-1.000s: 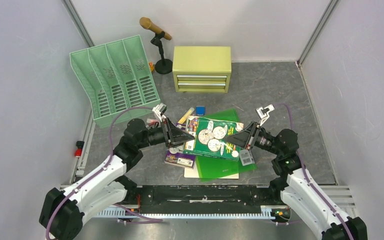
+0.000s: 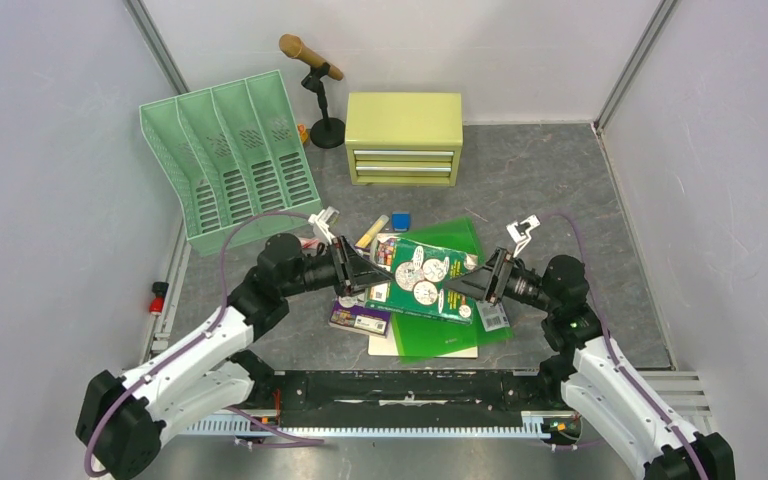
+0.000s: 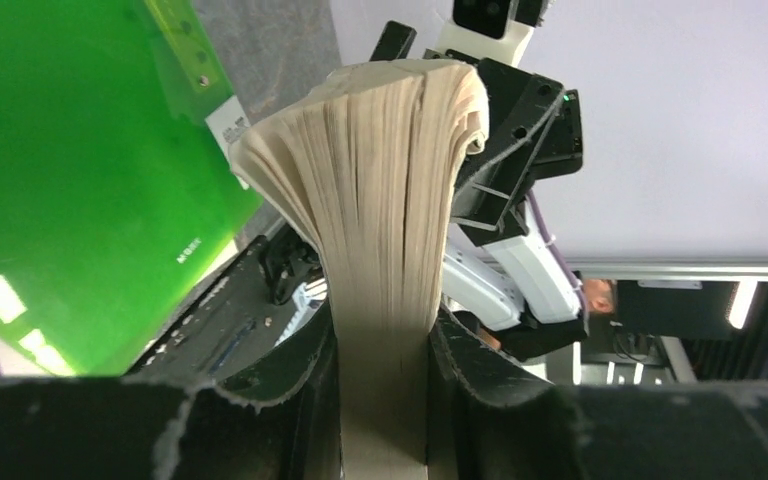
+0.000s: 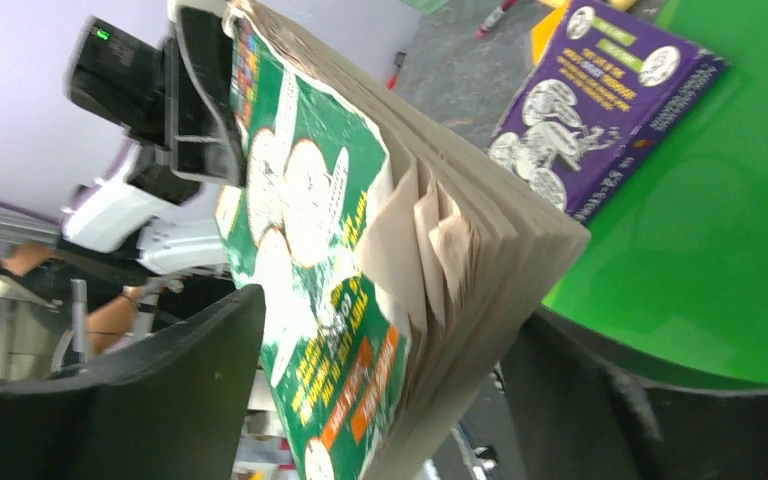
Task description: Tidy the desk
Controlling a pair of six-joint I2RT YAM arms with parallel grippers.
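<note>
A green-covered book (image 2: 422,280) hangs between my two grippers over a green folder (image 2: 440,340). My left gripper (image 2: 380,278) is shut on its left end, the page edges facing the left wrist camera. My right gripper (image 2: 460,284) is at the book's other end, its fingers blurred either side of the book (image 4: 320,320) and apparently part open. A purple book (image 2: 358,318) lies on the desk, at the folder's left edge and partly under the raised book; it shows clearly in the right wrist view (image 4: 600,110).
A mint slotted rack (image 2: 222,160) stands back left, with a microphone on a stand (image 2: 325,125) and a yellow drawer box (image 2: 404,120) along the back. A blue block (image 2: 401,219) and small items lie mid-desk. The back right floor is clear.
My right gripper has shifted slightly toward the front left and tilted, its upper housing moving a little left. The book and left gripper are nearly where they were.
</note>
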